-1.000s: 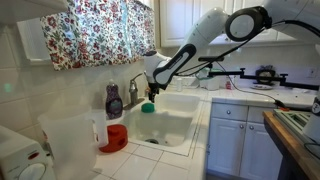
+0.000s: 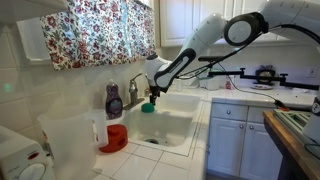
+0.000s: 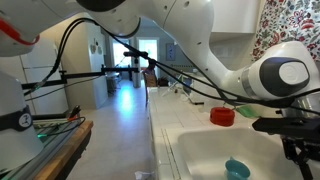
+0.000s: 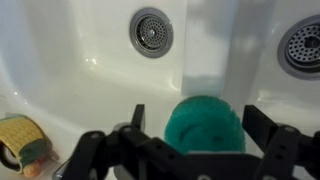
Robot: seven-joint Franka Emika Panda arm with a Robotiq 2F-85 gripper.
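A teal-green object, rounded and rough-looking from above, sits in the white sink. It lies close to the divider between the two basins. Exterior view 2 shows it as a small cup-like teal item; whether it is a cup or a scrubber I cannot tell. My gripper is open above it, one finger to each side, and no contact is visible. From exterior view 1 the gripper points down over the sink beside the teal object.
A red bowl and a clear pitcher stand on the counter left of the sink. Behind are a dark bottle and the faucet. A yellow patterned item lies at the wrist view's left edge. Tiled counter in front is bare.
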